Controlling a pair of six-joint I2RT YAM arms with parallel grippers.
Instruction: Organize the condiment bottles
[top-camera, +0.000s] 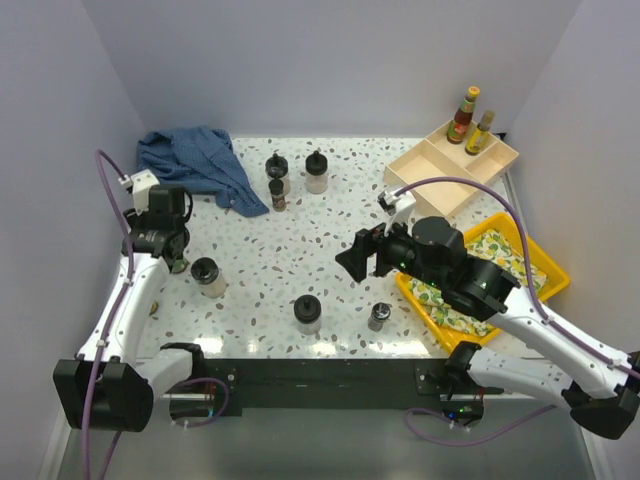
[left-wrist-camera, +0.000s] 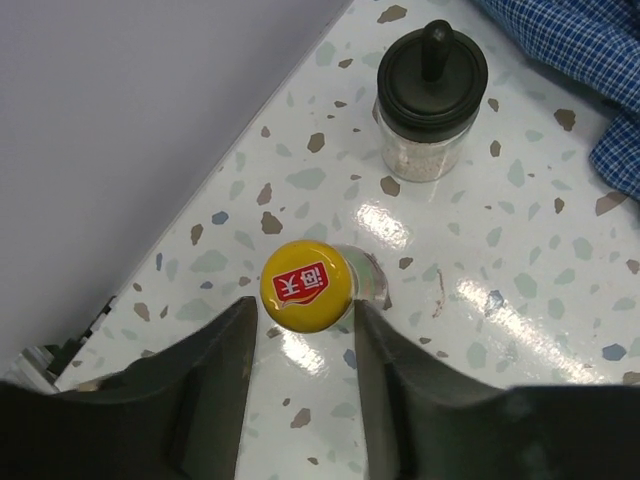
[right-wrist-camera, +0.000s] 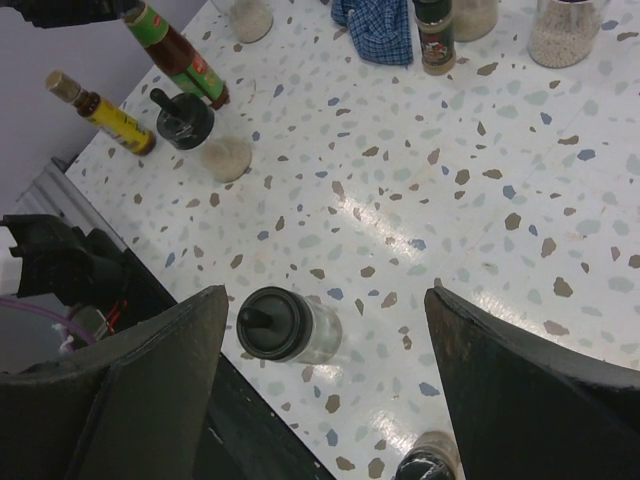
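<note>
Below my left gripper stands a bottle with a yellow cap (left-wrist-camera: 308, 286). The fingers are apart, with their tips near the cap's two sides, and no grip on it shows. In the top view the left arm hides much of this bottle. My right gripper hangs open over the middle of the table, nothing between its fingers. Black-lidded jars stand at left (top-camera: 208, 277), front middle (top-camera: 307, 313) and back (top-camera: 317, 172). A small shaker (top-camera: 379, 316) is at front right. A dark-capped spice bottle (top-camera: 277, 194) stands by the back jars.
The wooden divided box (top-camera: 430, 165) at back right holds a red sauce bottle (top-camera: 461, 116) and a yellow-labelled bottle (top-camera: 480, 134). A yellow basket (top-camera: 555, 275) lies partly under the right arm. A blue cloth (top-camera: 200, 165) covers the back left. The table's centre is clear.
</note>
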